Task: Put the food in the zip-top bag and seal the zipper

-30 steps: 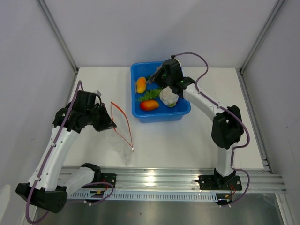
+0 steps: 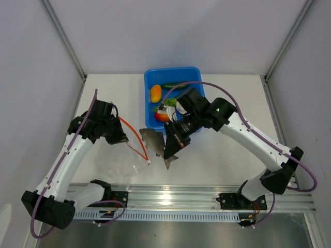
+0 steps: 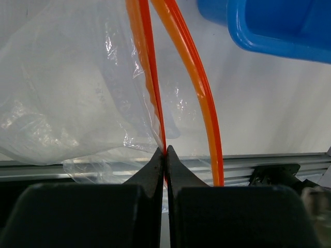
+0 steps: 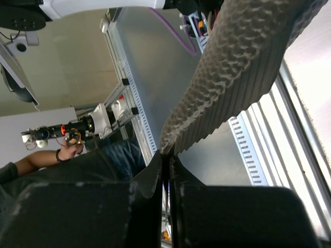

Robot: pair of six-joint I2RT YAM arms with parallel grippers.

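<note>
A clear zip bag (image 2: 121,163) with an orange-red zipper rim lies open at centre-left. My left gripper (image 2: 124,140) is shut on that rim, seen pinched at the tips (image 3: 165,155) in the left wrist view. My right gripper (image 2: 170,147) is shut on a grey, scaly fish-shaped piece (image 4: 232,72), which hangs just right of the bag's opening. In the right wrist view it rises from between the fingertips.
A blue bin (image 2: 170,72) at the back holds a yellow item (image 2: 155,94), cucumber (image 2: 173,85), greens and other food, partly hidden by the right arm. The right of the table is clear. A person appears beyond the frame rail in the right wrist view.
My right gripper has carried the grey piece out of the blue bin, forward and left toward the bag. The left arm has shifted only slightly.
</note>
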